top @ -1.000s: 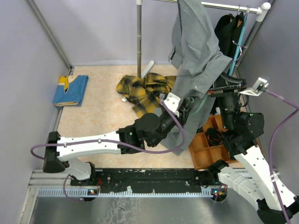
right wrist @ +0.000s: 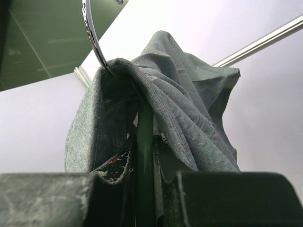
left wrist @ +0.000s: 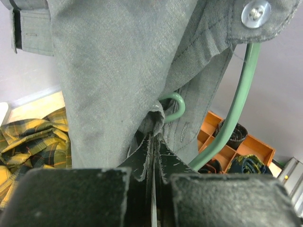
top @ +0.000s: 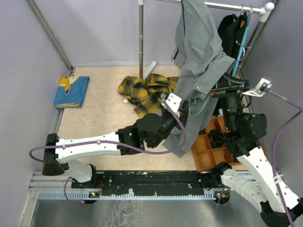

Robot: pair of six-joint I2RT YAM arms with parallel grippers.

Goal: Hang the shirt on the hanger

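Note:
The grey shirt (top: 199, 56) hangs draped over a green hanger (left wrist: 236, 109). In the right wrist view, the hanger's metal hook (right wrist: 92, 33) rises out of the shirt's folded cloth (right wrist: 189, 123). My right gripper is shut on the green hanger below it. In the left wrist view my left gripper is shut at a puckered fold of shirt beside the hanger's small green loop (left wrist: 179, 106); whether cloth is between its fingertips is unclear.
A rail (top: 218, 5) at the back holds dark garments and a blue hanger. A yellow plaid shirt (top: 142, 90) and a folded blue garment (top: 71, 94) lie on the table (top: 94, 123). A wooden compartment box (top: 206, 156) sits at the lower right.
My left gripper and wrist have shifted very slightly; the right arm and the shirt look almost unchanged.

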